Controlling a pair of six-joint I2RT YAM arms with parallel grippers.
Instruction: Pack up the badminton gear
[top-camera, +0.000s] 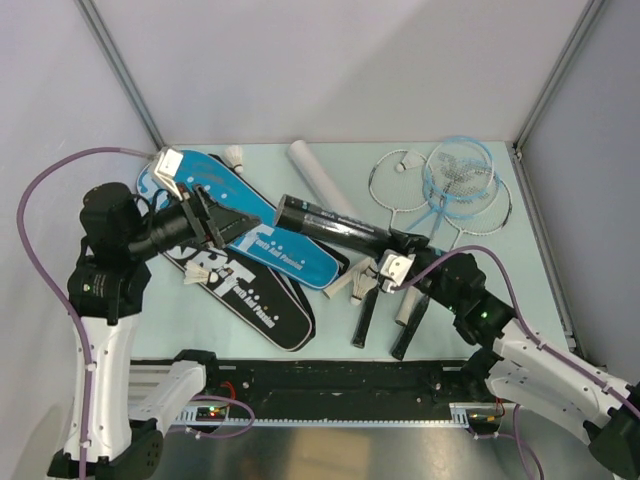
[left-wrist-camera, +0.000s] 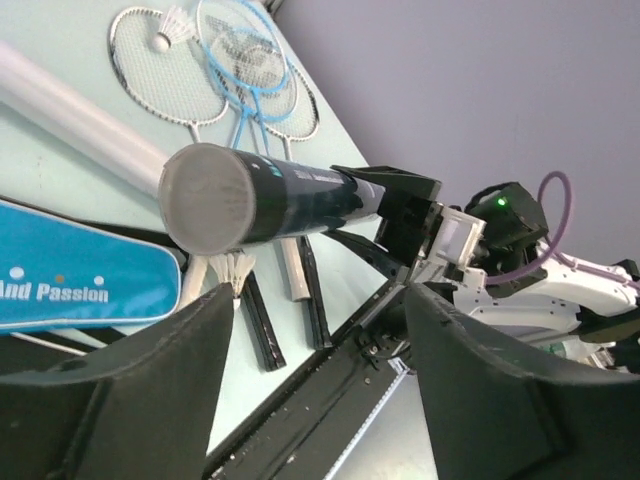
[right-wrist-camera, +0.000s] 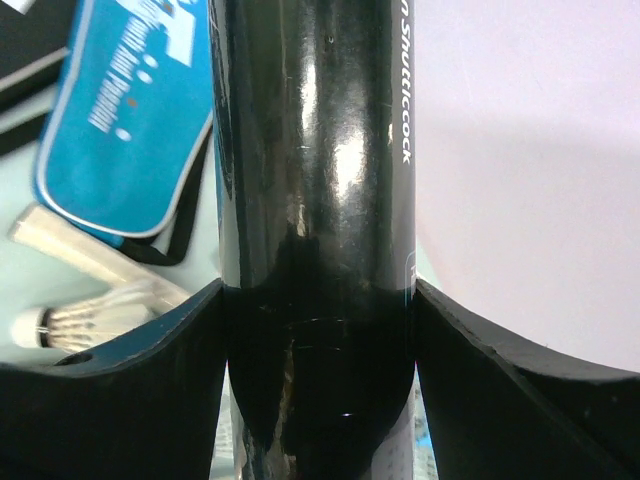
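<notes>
A long black shuttlecock tube (top-camera: 332, 226) is held above the table, its end face (left-wrist-camera: 207, 198) toward my left gripper. My right gripper (top-camera: 398, 247) is shut around the other end; in the right wrist view its fingers (right-wrist-camera: 150, 372) press both sides of the glossy barrel. Just left of the tube's free end, my left gripper (top-camera: 240, 224) stands open with an empty gap between its fingers. Below lie a blue racket bag (top-camera: 290, 250) and a black bag (top-camera: 262, 312). Several rackets (top-camera: 460, 180) rest at the back right.
A white tube (top-camera: 322, 180) lies behind the black one. Loose shuttlecocks (top-camera: 234, 157) are scattered on the table, one among the rackets (left-wrist-camera: 172, 28). Racket handles (top-camera: 410, 328) reach the front edge. Bare table shows at the far right.
</notes>
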